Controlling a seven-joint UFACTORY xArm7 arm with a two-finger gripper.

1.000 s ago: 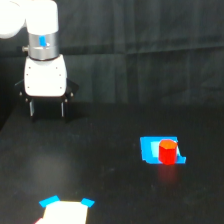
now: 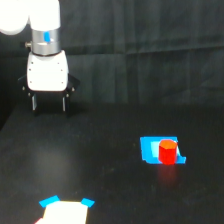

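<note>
Toward the right of the camera view stands a small red cylinder (image 2: pixel 168 152), upright at the right part of a blue-edged patch (image 2: pixel 149 143) with a pale centre. My gripper (image 2: pixel 49 103) is at the upper left, pointing down, with its two dark fingers spread wide and nothing visible between them. It is well to the left of the red cylinder and farther back. At the lower left, a white square (image 2: pixel 64 213) has blue strips at its corners and is cut off by the bottom edge.
The dark tabletop (image 2: pixel 105 150) is bare between the gripper, the red cylinder and the white square. A black curtain (image 2: pixel 140 50) hangs behind. A small reddish thing at the bottom left edge is too small to tell.
My gripper has shifted slightly right and up in the view, its fingers still apart. The red cylinder, the blue-edged patch and the white square have not moved.
</note>
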